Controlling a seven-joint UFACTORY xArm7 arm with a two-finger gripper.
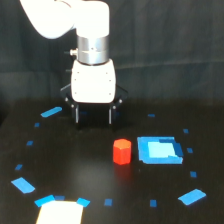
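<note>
A red block (pixel 122 151) stands on the dark table near the middle of the camera view. To its right lies a flat blue square (pixel 144 158) with a light blue patch (pixel 160 150) in it. My gripper (pixel 94 117) hangs farther back and to the left of the red block, well apart from it. Its fingers are spread wide, and only dark background shows between them.
Small blue tape marks are scattered over the table, with longer strips (pixel 22 185) near the left and right edges. A pale, boxy object (pixel 60 213) is cut off by the bottom edge. The table left of the red block is clear.
</note>
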